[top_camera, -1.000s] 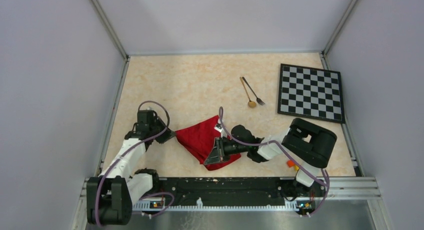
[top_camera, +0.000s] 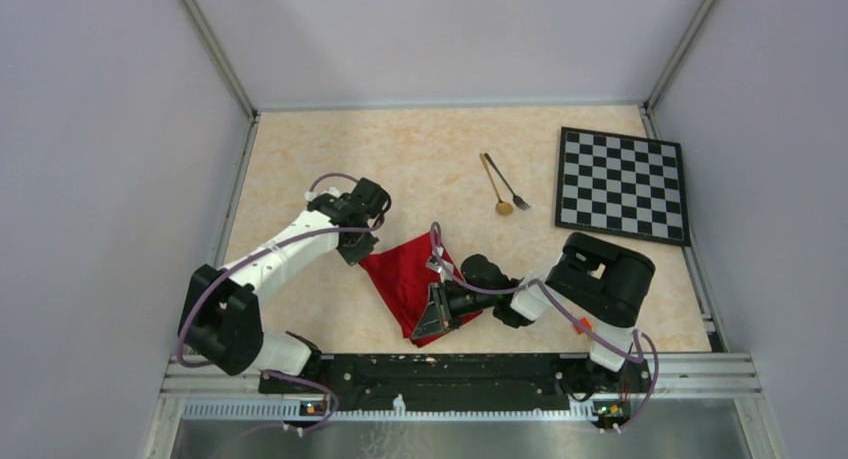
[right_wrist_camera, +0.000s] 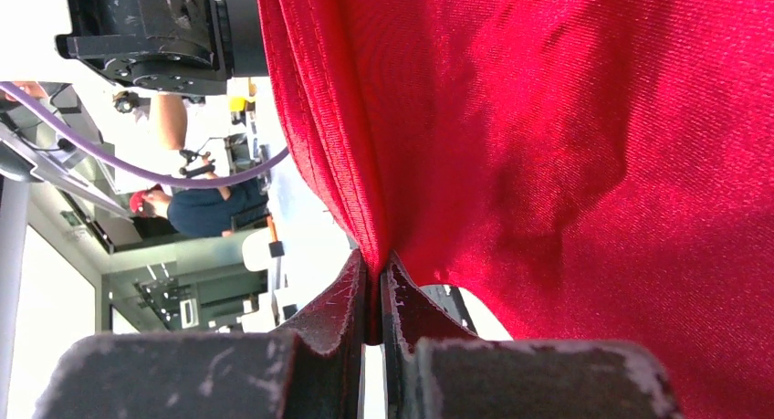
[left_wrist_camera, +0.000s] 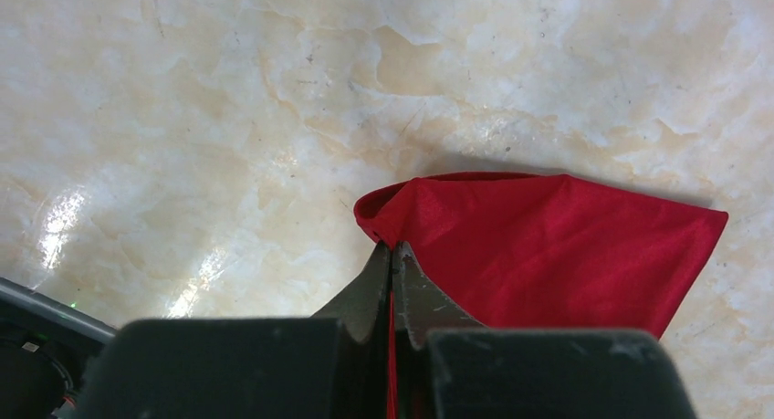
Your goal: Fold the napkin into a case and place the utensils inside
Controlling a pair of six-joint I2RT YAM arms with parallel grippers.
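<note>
The red napkin (top_camera: 400, 279) lies near the table's front edge, partly under my right arm. My left gripper is shut at its upper-left corner, pinching a small folded bit of red cloth. My right gripper is shut on a folded edge of the napkin, which rises from its fingertips and fills much of the right wrist view. In the top view, a gold-coloured spoon (top_camera: 503, 207) and a fork (top_camera: 519, 201) lie side by side behind the napkin, to the right.
A checkered board (top_camera: 620, 179) sits at the back right. Small orange objects (top_camera: 582, 326) are partly hidden under the right arm. The back left of the table is clear.
My left gripper has moved right and toward the back, and the napkin's left corner has shifted right with it. My right gripper has moved only slightly.
</note>
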